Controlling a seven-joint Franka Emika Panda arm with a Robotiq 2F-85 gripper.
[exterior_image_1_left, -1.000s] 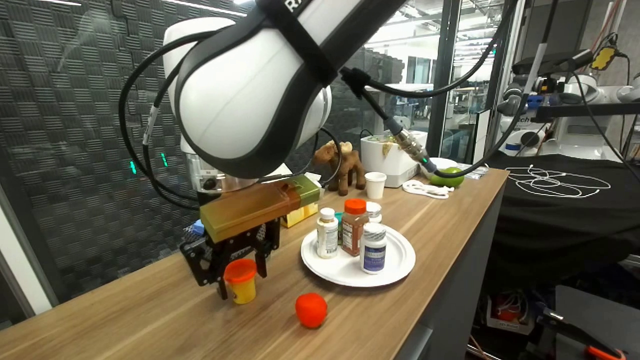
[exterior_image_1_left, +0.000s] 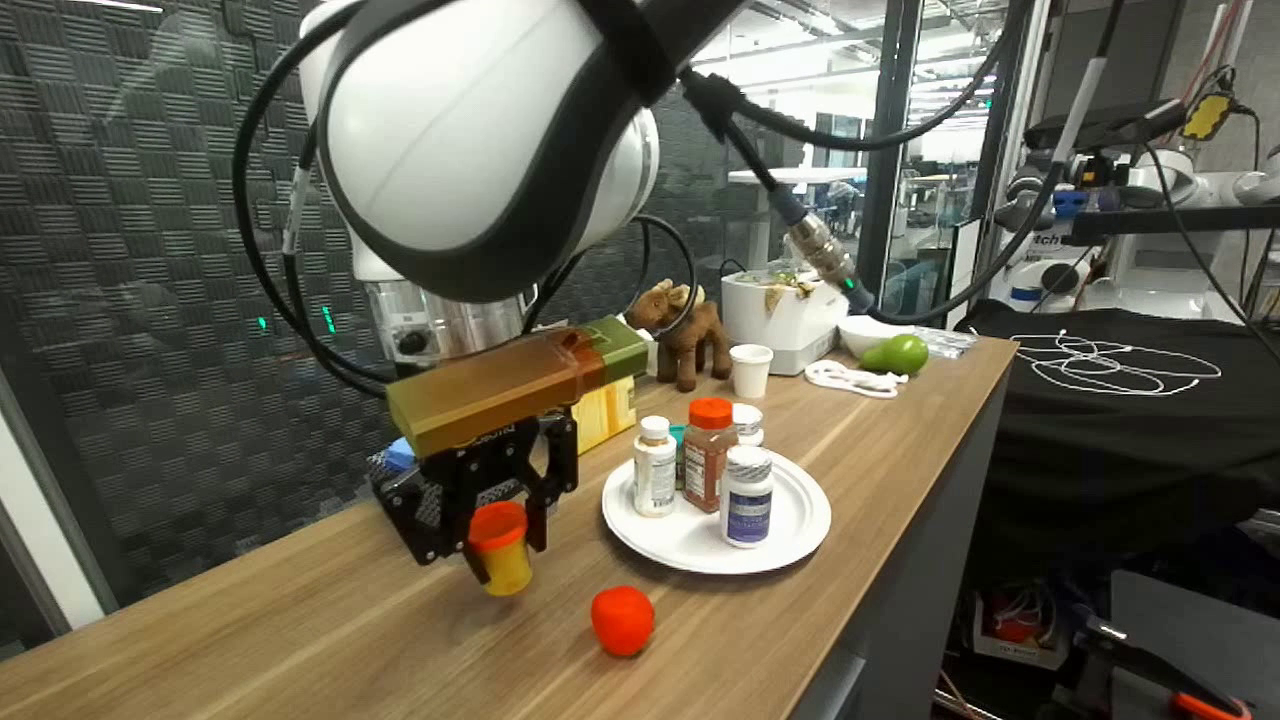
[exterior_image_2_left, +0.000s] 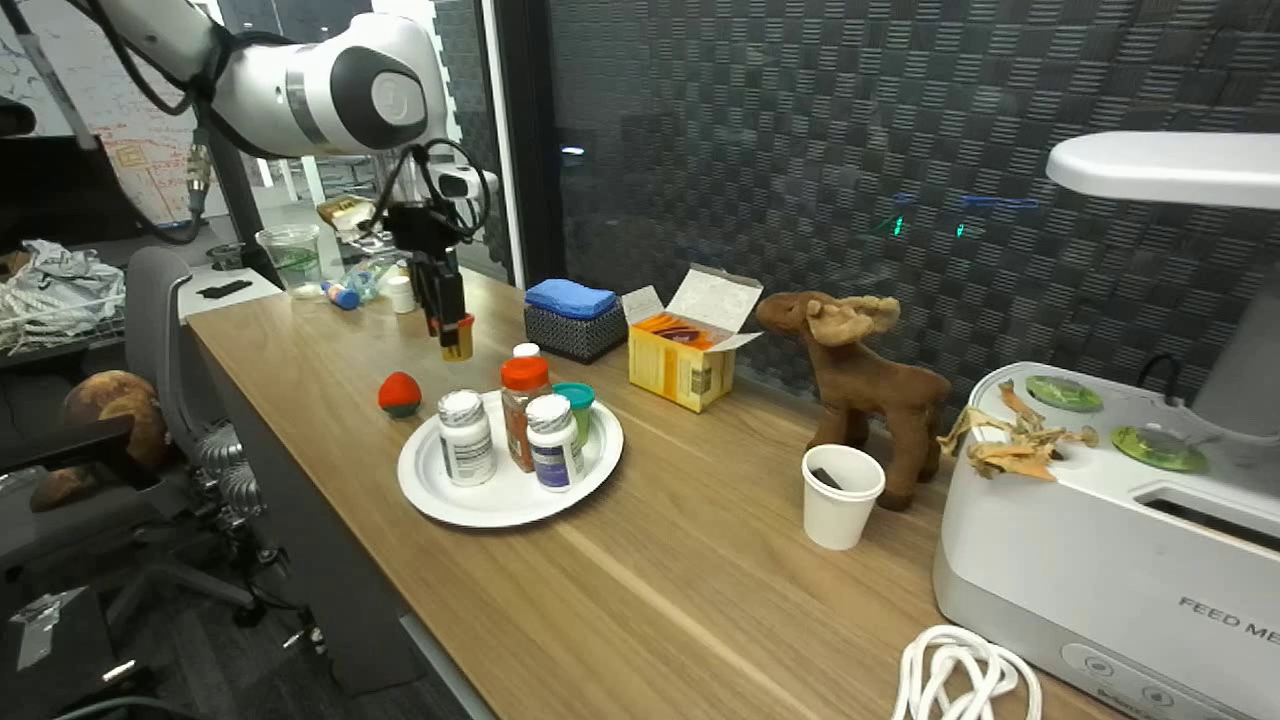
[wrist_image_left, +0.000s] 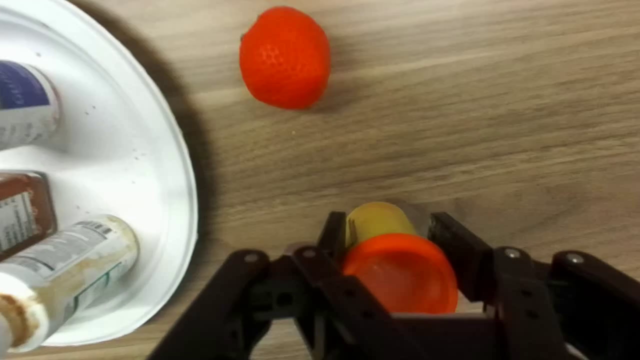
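Note:
My gripper (exterior_image_1_left: 506, 554) is shut on a small yellow tub (exterior_image_1_left: 507, 574) with an orange-red lid (exterior_image_1_left: 497, 521). In the wrist view the tub (wrist_image_left: 378, 219) sits between the two dark fingers, its lid (wrist_image_left: 403, 273) facing the camera and its body tilted. It appears to hang just above the table, left of the plate in exterior view 1. A red strawberry-like object (exterior_image_1_left: 623, 620) lies on the wood, apart from the gripper and nearer the front edge. Exterior view 2 shows the tub (exterior_image_2_left: 457, 344) partly behind the fingers.
A white plate (exterior_image_1_left: 636, 542) carries several bottles, including a red-capped spice jar (exterior_image_1_left: 709, 456). Along the wall stand a woven box with blue cloth (exterior_image_2_left: 571, 298), a yellow carton (exterior_image_2_left: 681, 370) and a plush moose (exterior_image_2_left: 882, 372). Bare wood surrounds the strawberry-like object.
The fingers have closed in on the tub. Gripper and tub have risen slightly and shifted right, and the tub has tilted. The plate and red object have stayed put.

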